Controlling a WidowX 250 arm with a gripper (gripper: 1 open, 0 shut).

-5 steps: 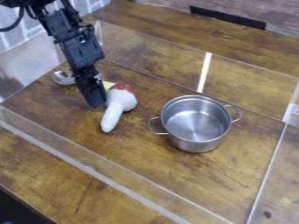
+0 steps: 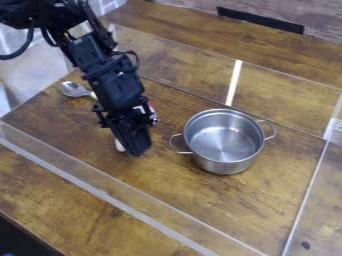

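The black gripper (image 2: 134, 135) is low over the wooden table (image 2: 160, 200), left of the steel pot (image 2: 223, 140). It covers most of a white object with some red on it, of which only small bits show around the fingers. Its fingertips are close together; whether anything is between them is hidden.
A metal spoon (image 2: 75, 89) lies at the upper left, behind the arm. The pot has two side handles. The table is otherwise clear in front and at the back.
The gripper has moved forward and down, toward the viewer and right, and now hides most of the white object that was visible earlier.
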